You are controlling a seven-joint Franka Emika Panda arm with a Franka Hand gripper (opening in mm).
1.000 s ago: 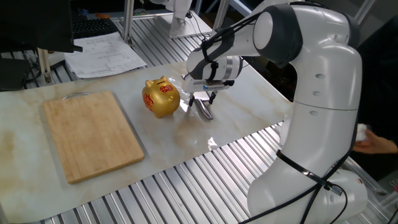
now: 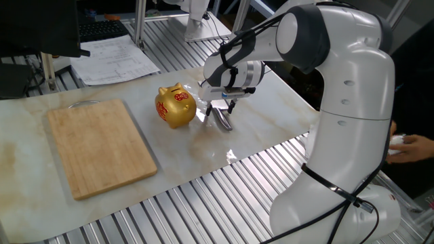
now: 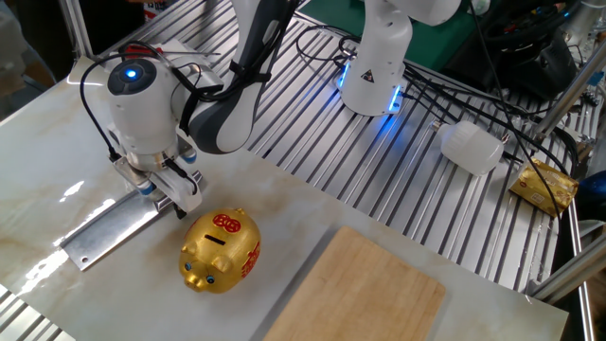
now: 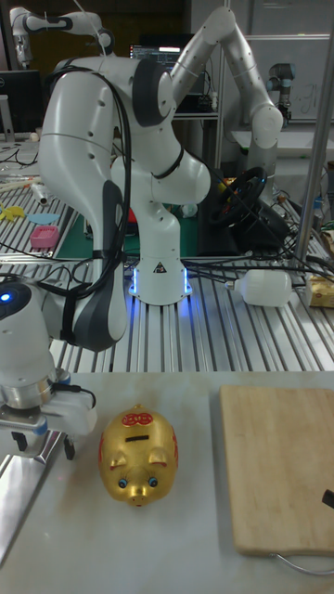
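A metal cleaver lies on the marbled tabletop, its broad silver blade (image 3: pixel 112 229) plain in exterior view 2 and its shiny handle (image 2: pixel 222 120) showing in exterior view 1. Low above it, my gripper (image 2: pixel 220 111) points down with its two dark fingers spread apart, open over the cleaver. In exterior view 3 the gripper (image 4: pixel 44 445) is at the left edge, fingers wide; only part of the blade (image 4: pixel 12 505) shows there. Whether a finger touches the cleaver cannot be told. Close beside the gripper stands a golden piggy bank (image 2: pixel 175 106) with red markings.
A wooden cutting board (image 2: pixel 102 149) with a metal ring handle lies beyond the piggy bank. Papers (image 2: pixel 113 61) rest behind the table. A slatted metal surface (image 2: pixel 183 210) borders the tabletop (image 2: pixel 196 152). A person's hand (image 2: pixel 415 150) shows at the right edge.
The arm, gripper, cleaver and piggy bank have not visibly moved. Only the person's hand at the right edge has shifted slightly.
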